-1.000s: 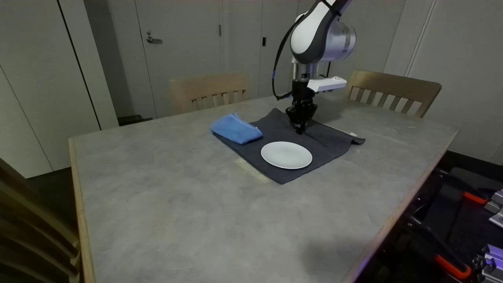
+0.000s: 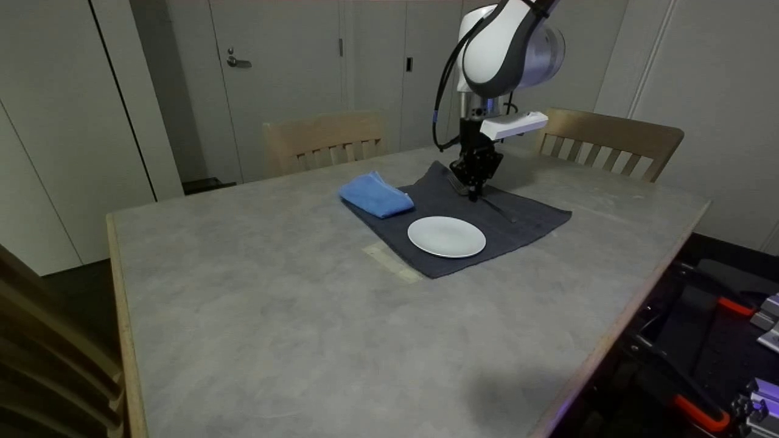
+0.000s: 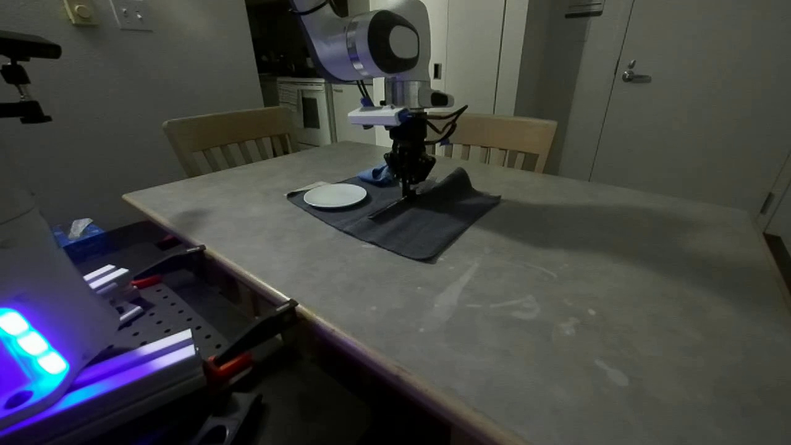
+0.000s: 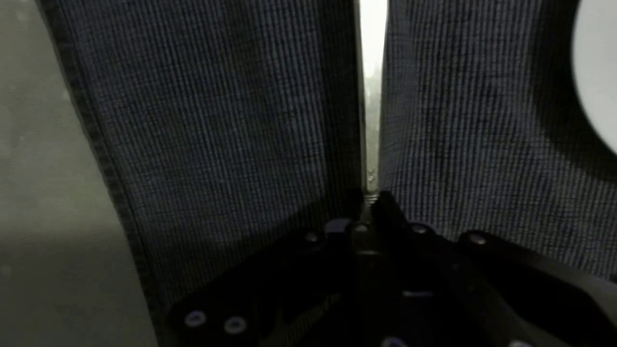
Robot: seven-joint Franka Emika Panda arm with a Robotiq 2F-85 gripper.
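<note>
A slim silver utensil (image 4: 373,92), apparently a knife, lies over the dark cloth mat (image 2: 527,226). My gripper is shut on its near end; in exterior view 2 the gripper (image 3: 408,194) is down at the mat, with the utensil (image 3: 387,210) slanting from its tips. The mat is rumpled near the gripper, and one corner (image 3: 461,178) stands raised. On its other half sits a white plate (image 2: 447,237), apart from the gripper (image 2: 475,196). A folded blue cloth (image 2: 374,196) covers part of the mat's left edge. Contact between fingertips and mat is unclear.
Most of the grey table (image 2: 292,314) is bare. Pale tape (image 2: 391,260) shows beside the mat. Wooden chairs (image 2: 613,139) stand behind the table, and clamps (image 3: 245,345) grip its edge by the robot base.
In exterior view 1 my arm has shifted right and slightly back. The mat, plate and blue cloth have slid a little the same way. The utensil has moved along with the gripper.
</note>
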